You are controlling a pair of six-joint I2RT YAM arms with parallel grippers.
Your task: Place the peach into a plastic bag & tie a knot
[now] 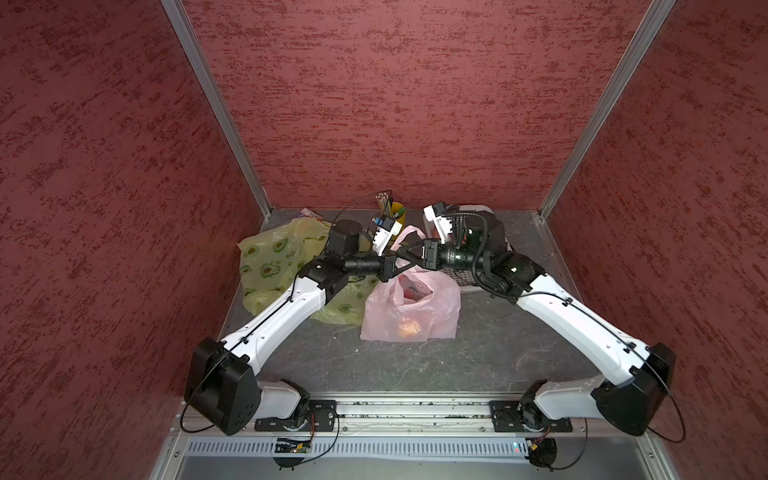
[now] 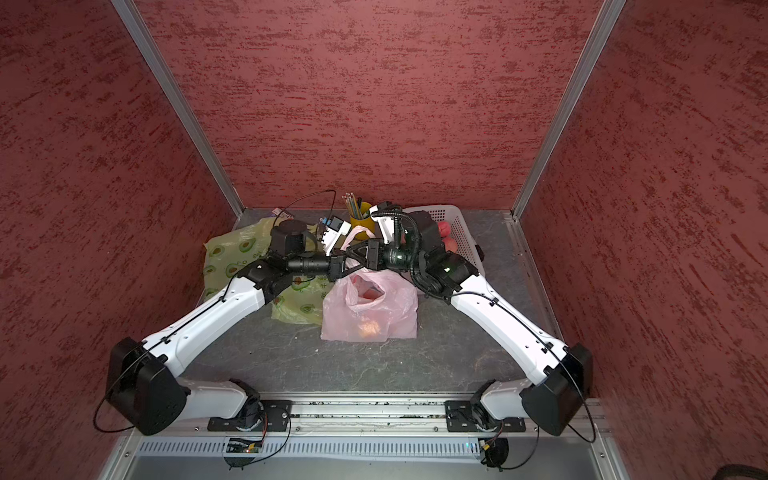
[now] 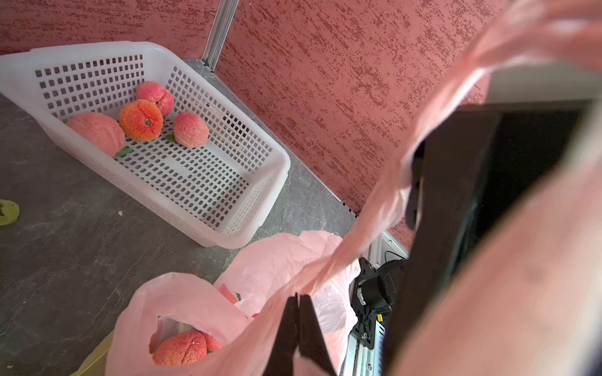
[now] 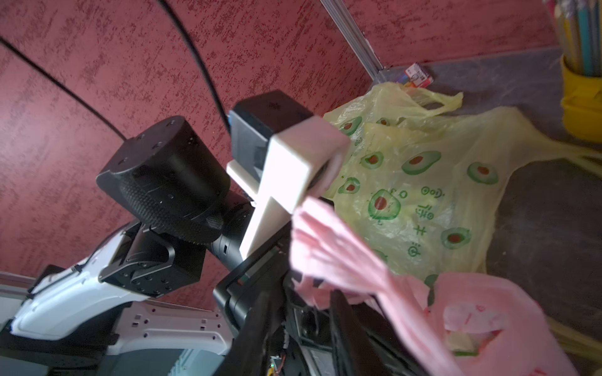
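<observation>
A pink plastic bag [image 1: 432,320] stands on the table in front of both arms, its opening facing up. Inside it lies a red-orange peach [image 3: 182,347], partly covered by the bag. My left gripper is shut; pink film runs behind and around its fingers, and I cannot make out any between the tips. Close by, above the bag, the fingers of my right gripper stand apart. A twisted pink handle [image 4: 376,282] stretches from beside the left gripper down to the bag. In the top views the two grippers overlap, hiding where the film meets them.
A white perforated basket [image 3: 250,216] with several peaches stands behind the right arm. To the left lies a yellow-green avocado-print bag [image 1: 272,264]. A yellow pencil cup [image 4: 583,106] stands at the back. The front of the table is clear.
</observation>
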